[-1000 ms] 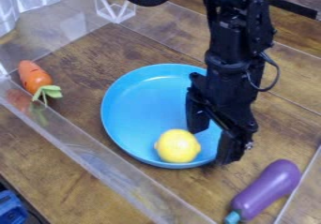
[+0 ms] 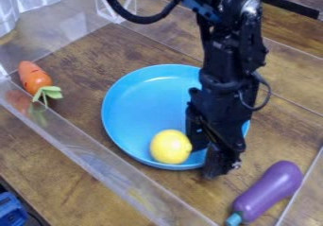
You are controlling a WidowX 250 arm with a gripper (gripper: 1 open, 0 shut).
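My black gripper [image 2: 202, 137] is down over the right part of a blue plate [image 2: 132, 102], its fingers around the right side of a yellow lemon-like object [image 2: 168, 147] lying on the plate. Whether the fingers touch it or grip it is unclear.
A carrot [image 2: 36, 78] lies at the left and a purple eggplant [image 2: 267, 190] at the lower right, both on the wooden surface [image 2: 82, 55]. Transparent walls cross the lower left and edges of the view.
The gripper has moved a little down and left toward the yellow object, which now sits slightly further left.
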